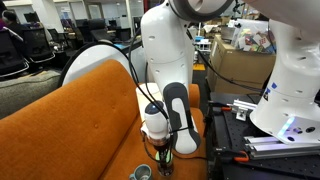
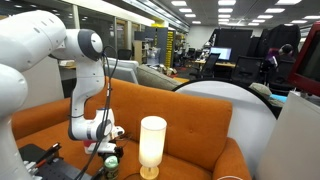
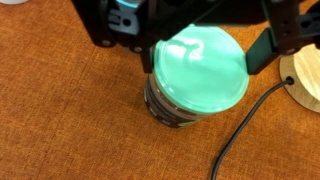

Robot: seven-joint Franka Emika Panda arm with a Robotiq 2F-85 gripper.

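Note:
A jar with a smooth mint-green lid (image 3: 200, 68) fills the middle of the wrist view, its dark, printed side showing below the lid. My open gripper has one dark finger on each side of the lid; whether either touches it I cannot tell. In exterior view 1 the gripper (image 1: 164, 157) points down low over the orange couch, with the jar largely hidden beneath it. A rounded greenish container (image 2: 111, 163) shows near the gripper in exterior view 2.
A white cylindrical lamp (image 2: 152, 140) stands close by; its wooden base (image 3: 306, 76) and black cable (image 3: 240, 128) appear in the wrist view. Beside the gripper is a teal container (image 1: 143, 173). The couch backrest (image 1: 75, 115) rises behind.

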